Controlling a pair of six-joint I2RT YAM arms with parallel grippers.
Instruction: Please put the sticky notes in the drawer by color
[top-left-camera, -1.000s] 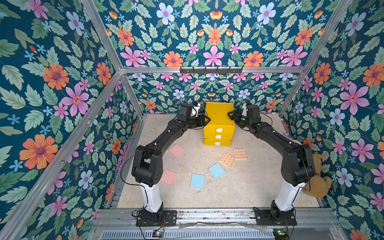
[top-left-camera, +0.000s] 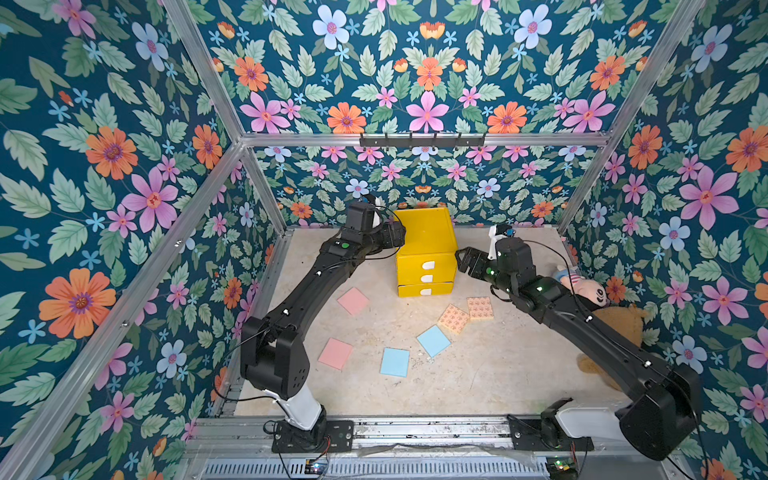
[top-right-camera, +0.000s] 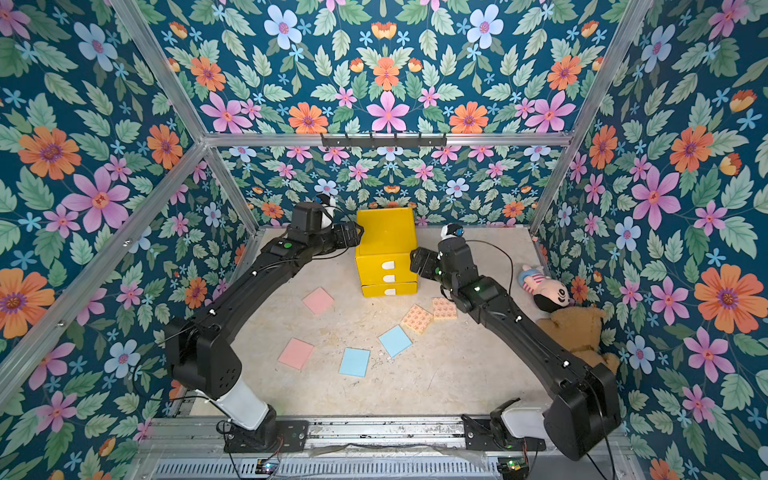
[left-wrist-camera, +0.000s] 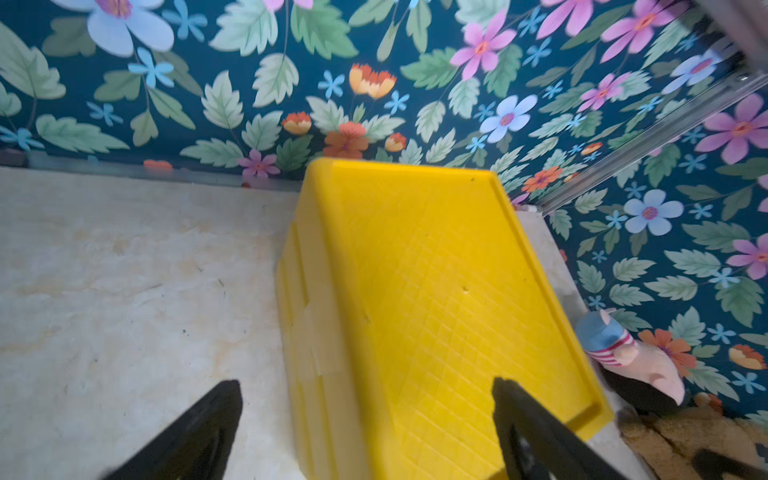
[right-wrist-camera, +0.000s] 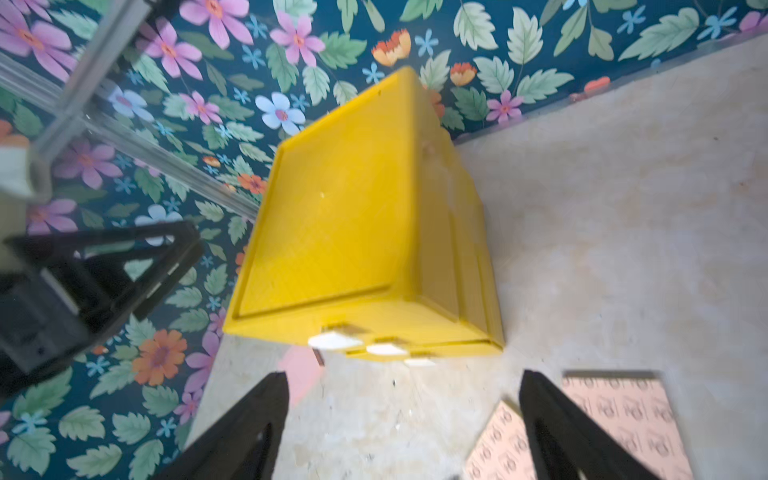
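A yellow drawer unit (top-left-camera: 425, 233) with three white-handled drawers stands at the back centre. My left gripper (top-left-camera: 392, 234) is open beside its upper left corner, empty. My right gripper (top-left-camera: 469, 262) is at its right front side, apparently open, fingers blurred in the right wrist view. On the table lie pink notes (top-left-camera: 353, 301) at left, blue notes (top-left-camera: 433, 341) in front, and patterned peach notes (top-left-camera: 453, 319) right of centre.
A plush doll (top-right-camera: 544, 284) and brown teddy bear (top-right-camera: 576, 328) sit at the right edge, partly behind my right arm. Bare table (top-left-camera: 304, 264) lies left of the drawer unit.
The drawer unit has shifted left and slightly forward since a second ago.
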